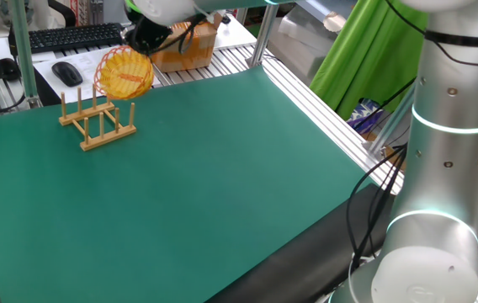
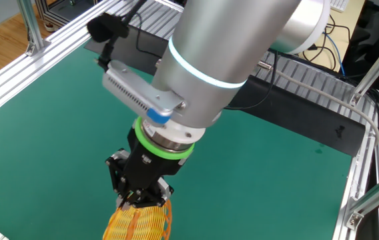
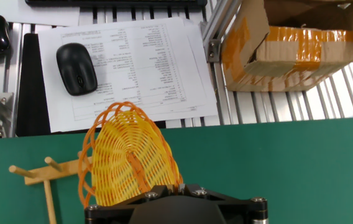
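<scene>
A round woven basket (image 1: 124, 74), yellow with an orange looped rim, hangs tilted in the air near the table's far edge. My gripper (image 2: 135, 200) is shut on its rim, as exterior view 2 shows from behind. Its wider face (image 3: 123, 158) fills the lower left of the wrist view, and the gripper body covers its near edge. A wooden rack (image 1: 98, 123) with upright pegs stands on the green table just in front of and left of the basket. In the wrist view only part of this rack (image 3: 43, 175) shows, partly covered by the basket.
Behind the table edge lie paper sheets (image 3: 127, 68), a black mouse (image 3: 77, 68) and a keyboard (image 1: 66, 38). An open cardboard box (image 3: 294, 56) stands beyond the edge, right of the basket. The green tabletop (image 1: 205, 185) is bare around the rack.
</scene>
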